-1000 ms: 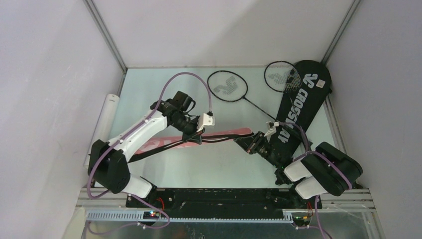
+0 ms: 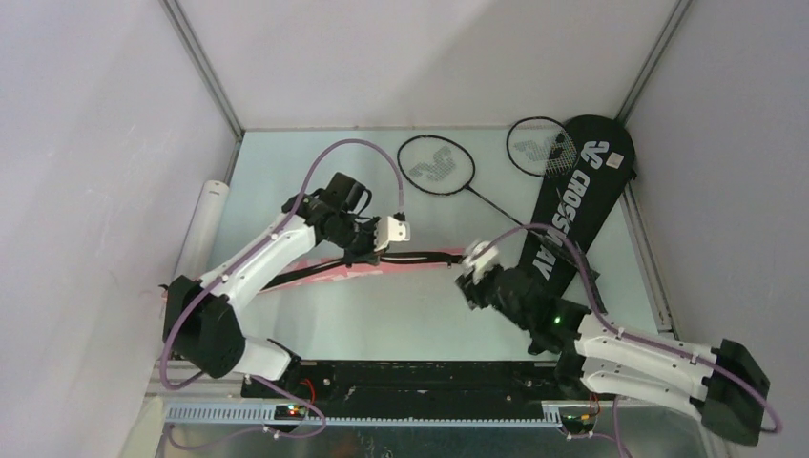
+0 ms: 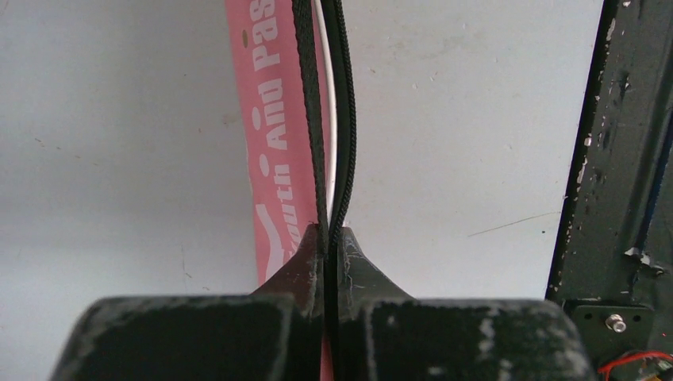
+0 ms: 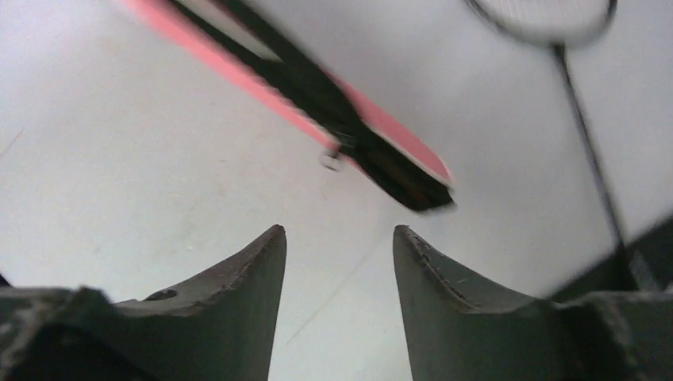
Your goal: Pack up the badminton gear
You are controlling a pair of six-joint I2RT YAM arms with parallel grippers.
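A long pink bag (image 2: 420,268) with black zipper edges lies across the middle of the table. Shut around its black edging is my left gripper, and the zipper strips (image 3: 343,135) run between the fingertips in the left wrist view. My right gripper stands open and empty, its fingers apart; the picture is blurred. Just beyond it is the bag's right end (image 4: 413,186) with a small zipper pull (image 4: 330,161). One racket (image 2: 436,166) lies at the back middle. A second racket (image 2: 541,146) partly overlaps the black CROSSWAY cover (image 2: 587,181) on the right.
A white roll (image 2: 204,229) lies along the left edge. Walls close in the back and both sides. Bare table shows in front of the pink bag and behind it at the left.
My right gripper was at the bag's right end, and has moved off a little to the right and toward the front. The bag's right end has shifted slightly left. The left gripper has barely moved.
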